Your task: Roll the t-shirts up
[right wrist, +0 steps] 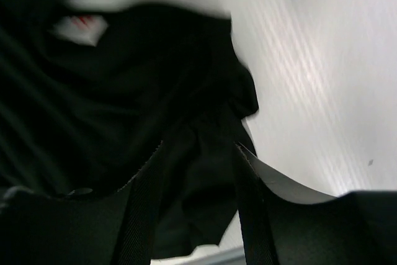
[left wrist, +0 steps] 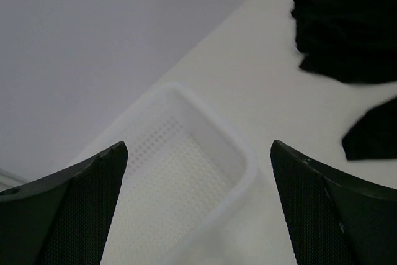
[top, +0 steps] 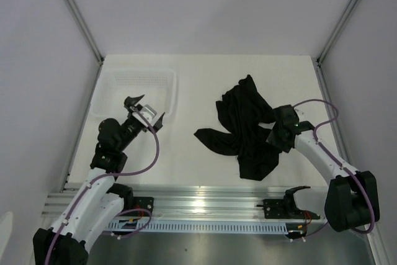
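A black t-shirt (top: 245, 116) lies loosely spread and creased on the white table, right of the middle. Over its lower right edge hovers my right gripper (top: 276, 145), pointing down; its fingers are partly apart. In the right wrist view dark cloth (right wrist: 186, 85) lies below and between the fingertips, and whether they touch it cannot be told. My left gripper (top: 149, 111) stands open beside the basket's right edge, nothing between its fingers. The left wrist view catches parts of the shirt (left wrist: 347, 35) at the upper right.
The empty white basket (top: 174, 91) sits at the back left of the table (top: 192, 159). Bare table lies between basket and shirt, and behind the shirt. Walls rise at the back and both sides.
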